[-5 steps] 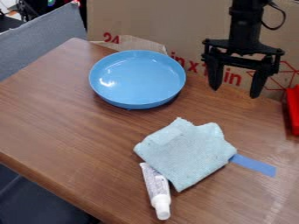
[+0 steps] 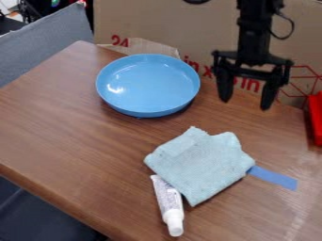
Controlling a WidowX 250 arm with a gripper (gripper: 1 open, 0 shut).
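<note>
My black gripper point(image 2: 249, 83) hangs at the upper right, above the table just right of the blue plate point(image 2: 147, 83), its fingers apart and pointing down with nothing between them. A pale blue folded cloth point(image 2: 199, 165) lies in the lower middle of the table. A white tube point(image 2: 169, 205) lies just below the cloth's left corner, its cap toward the front.
A strip of blue tape point(image 2: 276, 178) is right of the cloth. A red object point(image 2: 314, 120) is at the right edge. A cardboard box point(image 2: 151, 23) stands behind. The table's left part point(image 2: 56, 127) is clear.
My gripper has shifted slightly left from where it was a second ago. The plate, cloth and tube have not moved.
</note>
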